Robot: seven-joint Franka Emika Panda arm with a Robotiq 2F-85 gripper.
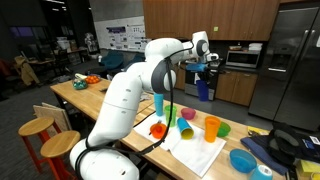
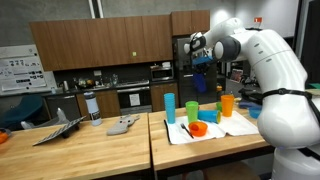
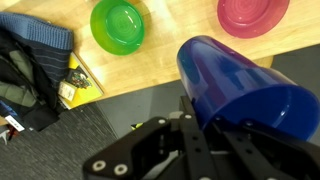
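Observation:
High above the far side of the table, my gripper (image 1: 204, 75) is shut on a dark blue cup (image 1: 203, 91). In the wrist view the blue cup (image 3: 245, 92) fills the space in front of the fingers, its round opening facing the lower right. Exterior view 2 shows the blue cup (image 2: 200, 84) hanging below the gripper, well clear of the tabletop. How the fingers sit on its wall is partly hidden by the dark gripper body.
Below stand an orange cup (image 1: 211, 129), a green cup (image 2: 193, 110), a light blue cup (image 2: 170, 106), an orange bowl (image 2: 198, 128) and a blue bowl (image 1: 243, 160). A white sheet (image 1: 197, 153) covers part of the table. A pink bowl (image 3: 252, 14) lies near the edge.

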